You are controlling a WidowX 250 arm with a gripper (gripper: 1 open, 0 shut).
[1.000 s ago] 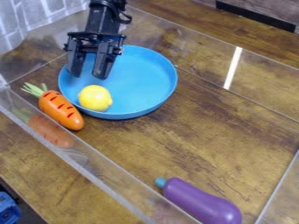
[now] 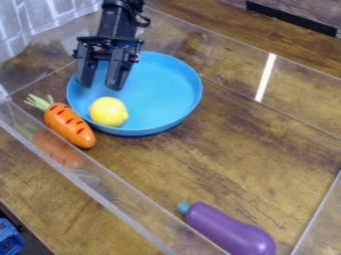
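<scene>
My black gripper (image 2: 104, 76) hangs over the left part of a blue plate (image 2: 170, 92), its two fingers apart and nothing visible between them. A yellow lemon (image 2: 108, 112) lies on the plate's front part, just below the fingers. An orange toy carrot (image 2: 68, 126) with green leaves lies outside the plate at the left. A purple toy eggplant (image 2: 230, 228) lies at the bottom right.
The wooden table (image 2: 226, 149) is otherwise bare in the middle and at the right. Clear plastic walls run along the sides. Part of a blue object (image 2: 7, 239) shows at the bottom left corner.
</scene>
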